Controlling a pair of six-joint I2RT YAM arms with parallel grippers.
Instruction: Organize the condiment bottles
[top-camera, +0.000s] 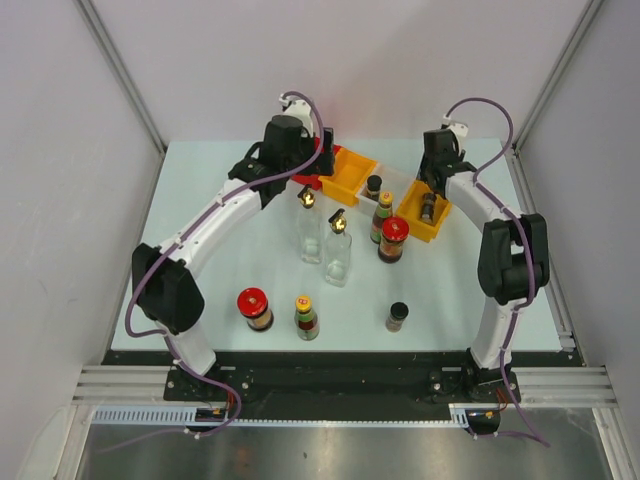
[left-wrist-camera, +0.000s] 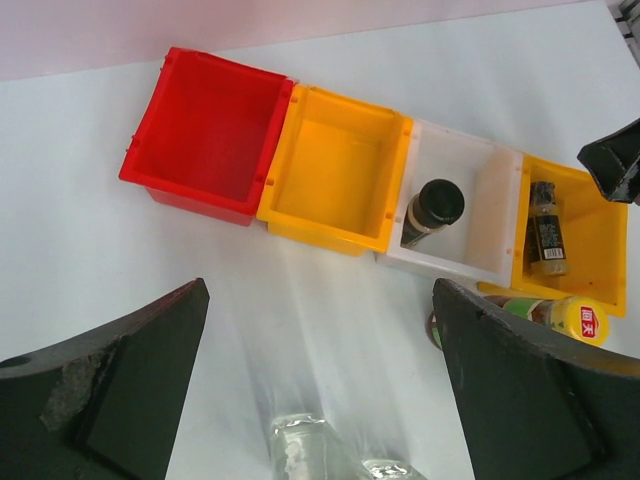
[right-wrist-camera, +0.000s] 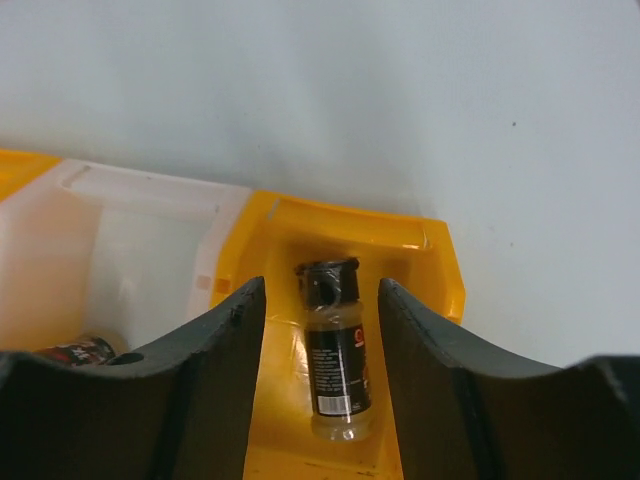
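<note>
A small black-labelled bottle (right-wrist-camera: 338, 370) with a dark cap lies in the right-hand yellow bin (top-camera: 418, 228). Over that bin is my right gripper, fingers apart, with the bottle below the gap and not gripped. The white bin (left-wrist-camera: 480, 262) holds a black-capped bottle (left-wrist-camera: 432, 212). My left gripper is open and empty near the red bin (left-wrist-camera: 215, 130) and the other yellow bin (left-wrist-camera: 335, 170), both of which look empty. In front of the bins stand a yellow-capped bottle (top-camera: 382, 217), a red-lidded jar (top-camera: 393, 240) and two glass bottles with gold tops (top-camera: 310, 235) (top-camera: 337, 260).
Along the front of the table are a red-lidded jar (top-camera: 256, 310), a yellow-capped bottle (top-camera: 306, 318) and a small black-capped bottle (top-camera: 397, 317). Free table lies at the left and front right. The four bins form one row.
</note>
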